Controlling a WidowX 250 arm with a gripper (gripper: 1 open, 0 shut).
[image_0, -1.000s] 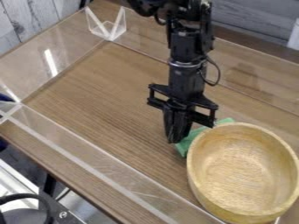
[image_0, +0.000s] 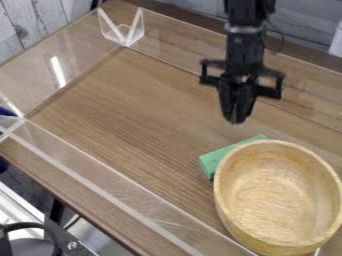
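Note:
My gripper (image_0: 238, 105) hangs over the back right of the wooden table, above and behind a large beige bowl (image_0: 267, 205) at the front right. It looks shut, with nothing visible between its fingers, though it is small and blurred. A green object (image_0: 221, 158) lies on the table against the bowl's back left side, partly hidden by the bowl.
The middle and left of the table (image_0: 120, 120) are clear. A clear plastic piece (image_0: 123, 28) sits in the back left corner. Dark cables lie at the bottom left, outside the table.
My gripper has moved up and back, away from the green object, which it was over about a second ago. The green object now shows clear of the gripper.

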